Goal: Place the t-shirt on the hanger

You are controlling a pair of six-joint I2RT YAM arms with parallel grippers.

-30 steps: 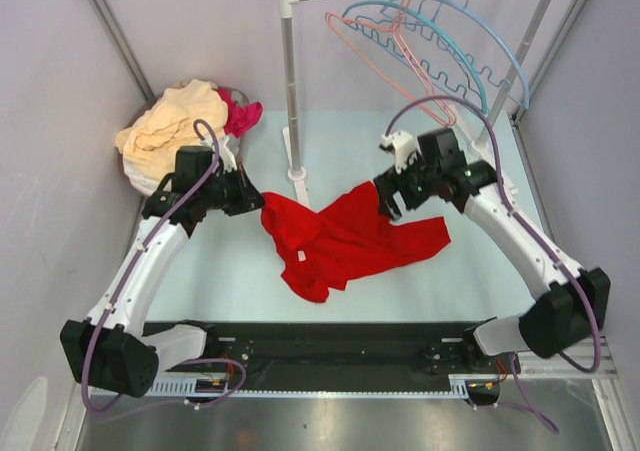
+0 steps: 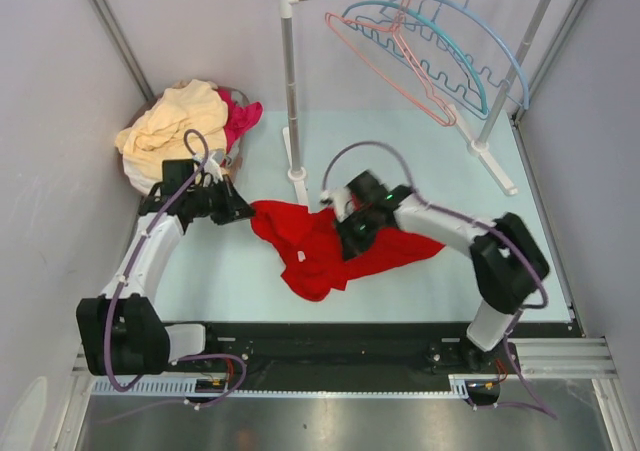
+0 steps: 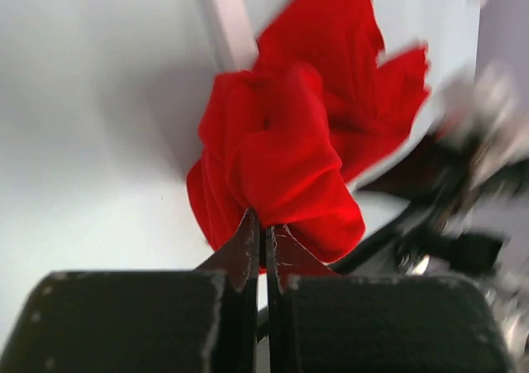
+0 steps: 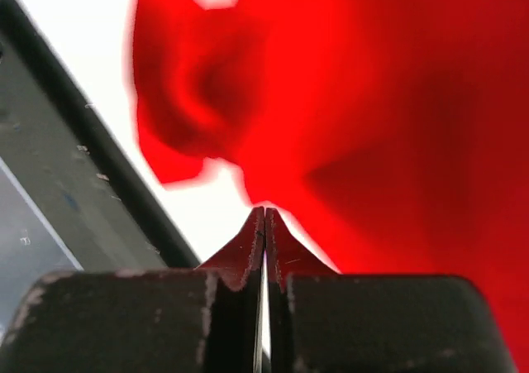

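Note:
The red t-shirt (image 2: 396, 253) lies crumpled across the table. My left gripper (image 2: 243, 214) is shut on a bunched end of it at the table's left, the red cloth (image 3: 273, 166) rising from between the fingertips in the left wrist view. My right gripper (image 2: 350, 241), blurred in the top view, is over the middle of the shirt. In the right wrist view its fingers are shut, with red cloth blurred beyond the tips and nothing seen between them. Pink and blue hangers (image 2: 462, 53) hang on the rail at the back.
A basket (image 2: 140, 178) of yellow and pink clothes stands at the back left. The rack's post (image 2: 292, 91) and foot are just behind the shirt. The pale table (image 2: 200, 281) is bare at front left and at the right.
My right gripper moved from the shirt's right part toward the front middle. My left gripper shifted slightly left with the cloth end.

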